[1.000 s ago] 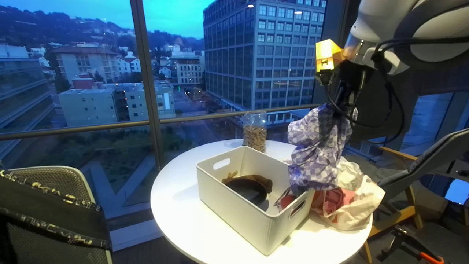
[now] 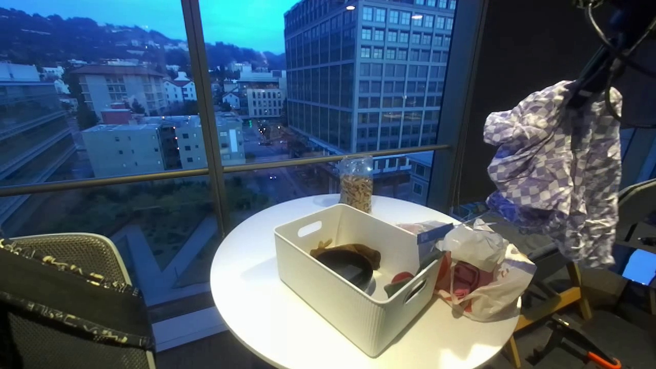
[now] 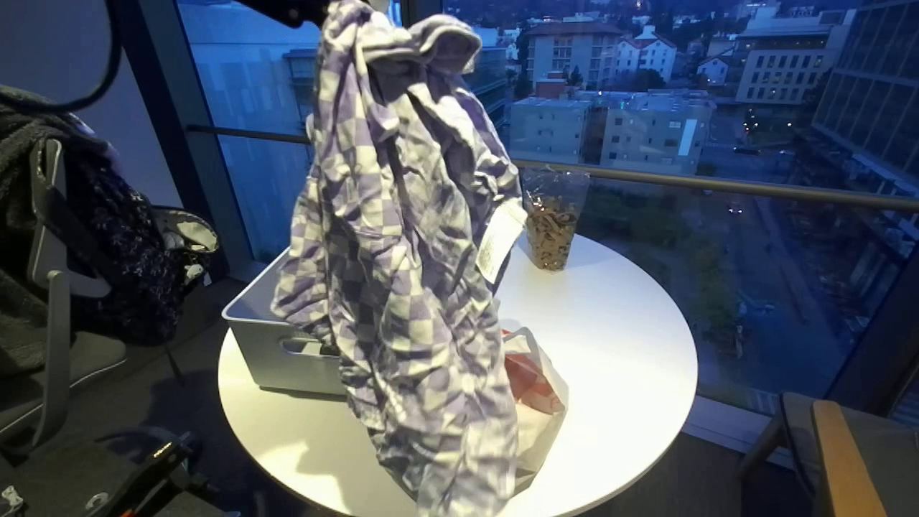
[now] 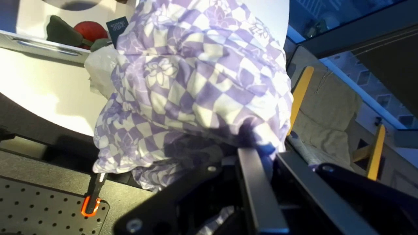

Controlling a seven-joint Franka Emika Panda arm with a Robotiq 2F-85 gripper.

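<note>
A purple-and-white checkered cloth [image 2: 553,166] hangs crumpled in the air, right of the table and clear of the white bin. My gripper is shut on it; folds hide the fingertips in the wrist view. In exterior view 2 the long drape of the cloth [image 3: 413,258] covers part of the bin and bag, and a white label [image 3: 501,241] shows on its side. The white bin [image 2: 332,307] stands on the round table, holding a dark bowl-like item [image 2: 347,267], something brown, and red and green items near its right end.
Against the bin's right end sits a white plastic bag [image 2: 492,264] with red contents. A clear container of brown pieces [image 2: 356,187] stands at the table's back. The round table [image 2: 252,295] is bare at left. Chairs surround it.
The cloth has risen and moved right, away from the bin's right end and the bag, still in my gripper. More of the bin's right end now shows.
</note>
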